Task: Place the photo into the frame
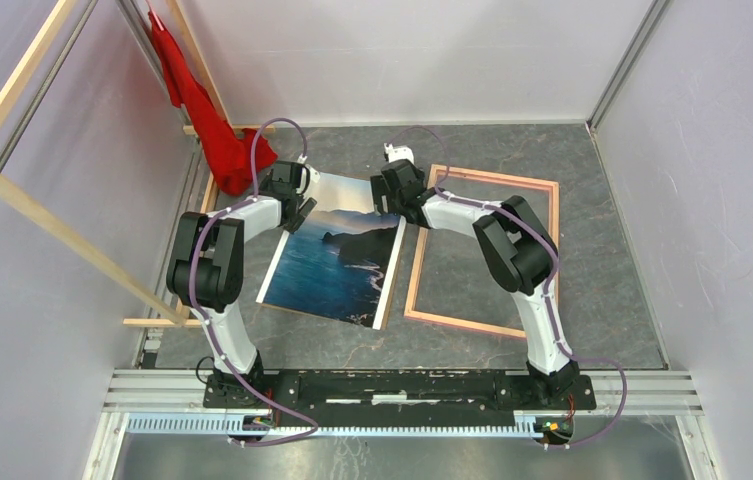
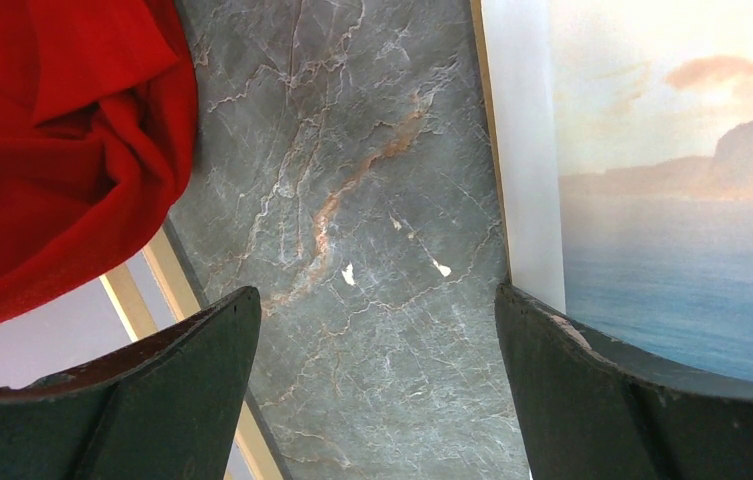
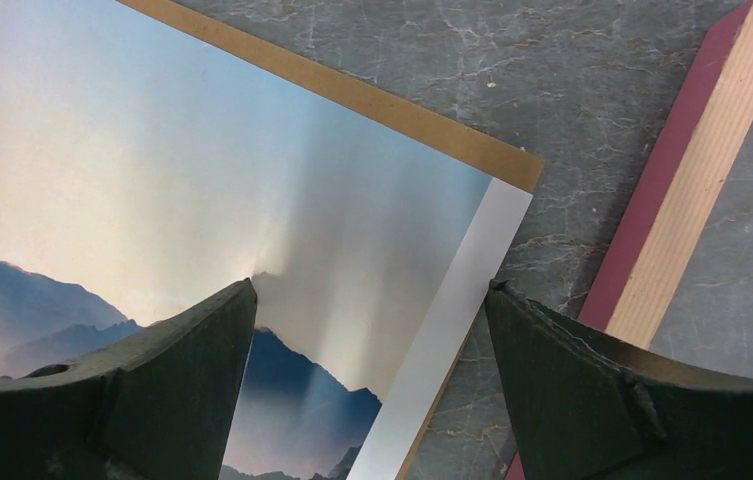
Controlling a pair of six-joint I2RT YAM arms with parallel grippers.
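Observation:
The photo, a seascape with pale side borders on a brown backing board, lies on the grey floor left of the empty wooden frame. My left gripper stands open at the photo's left edge; its right finger reaches the white border, and the other is over bare floor. Open as well, my right gripper is at the photo's upper right, one finger over the picture and the other past the white border, beside the frame. Whether the fingertips touch the photo I cannot tell.
Red cloth hangs at the back left from a wooden rack, its lower end near my left arm. Clear floor lies right of the frame. Walls close off both sides and the back.

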